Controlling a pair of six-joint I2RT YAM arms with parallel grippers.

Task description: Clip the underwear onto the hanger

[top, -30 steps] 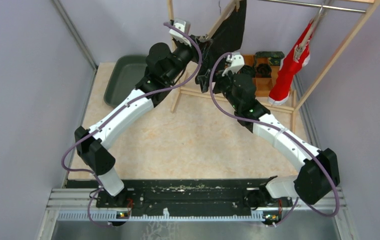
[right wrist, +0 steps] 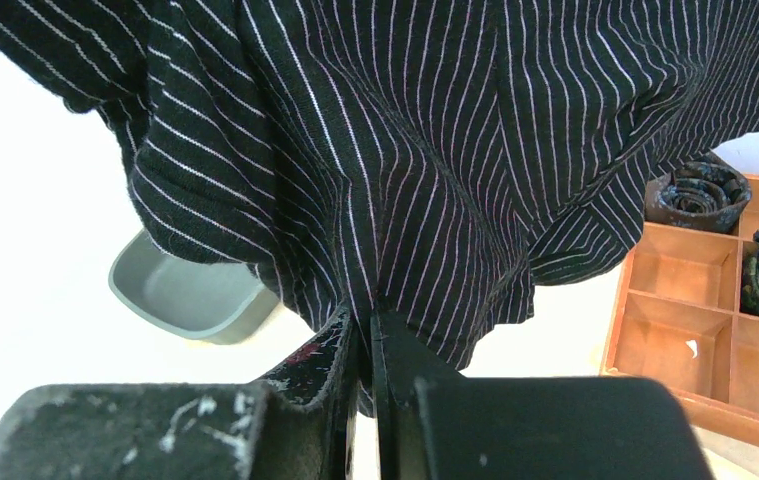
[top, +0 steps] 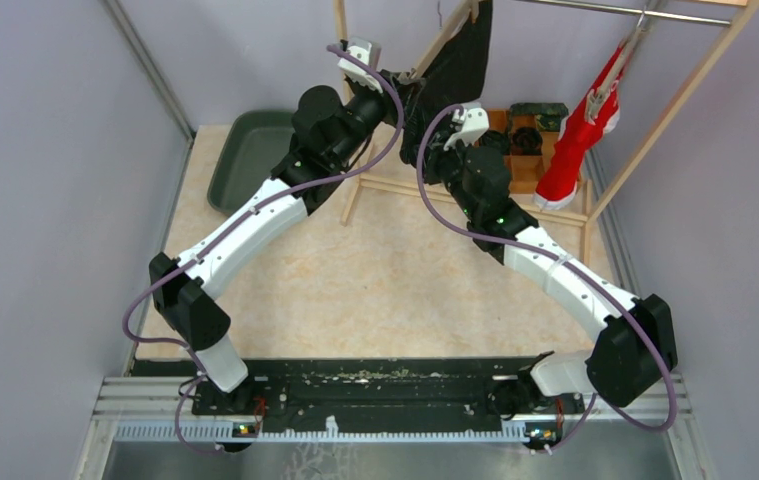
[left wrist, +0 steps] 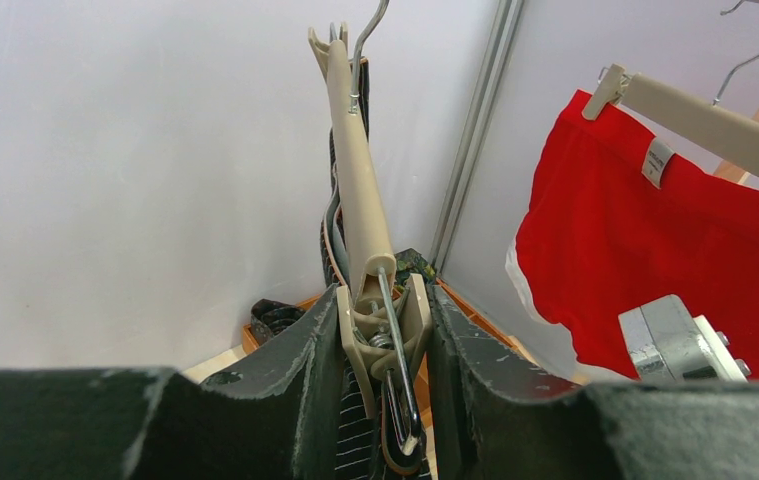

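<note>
Black pinstriped underwear (right wrist: 435,190) hangs from the beige hanger and fills the upper part of the right wrist view. A narrow fold at its lower edge runs between the fingers of my right gripper, which is shut on it. In the left wrist view, the hanger's near clip (left wrist: 385,335) sits between the fingers of my left gripper. Both fingers appear to touch its sides; whether they squeeze it is unclear. The clip's lower ends look close together. Whether cloth lies between them is hidden.
Red underwear (left wrist: 655,240) hangs on another hanger to the right. Behind the wooden rack stands an orange divided box (right wrist: 680,340) with rolled cloths. A grey-green bin (top: 220,175) lies at the back left. The front table (top: 385,290) is clear.
My right gripper stood open at the underwear's lower edge a second ago and has since shut on it. Both arms have barely moved. The red underwear swings slightly.
</note>
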